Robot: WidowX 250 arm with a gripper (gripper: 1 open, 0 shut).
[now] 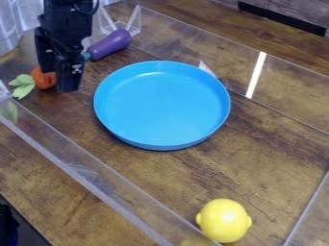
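Note:
My black gripper [64,73] hangs at the upper left with its fingers pointing down, open, just right of an orange-red vegetable [44,79] with pale green leaves [23,86], which it partly covers. A purple eggplant [111,42] lies behind the gripper to the right. A large blue plate [162,104] rests on the wooden table in the middle. A yellow lemon [224,220] sits at the lower right.
Clear transparent walls or strips [127,204] run along the left and right of the work area. The wooden table [264,144] is bare to the right of the plate.

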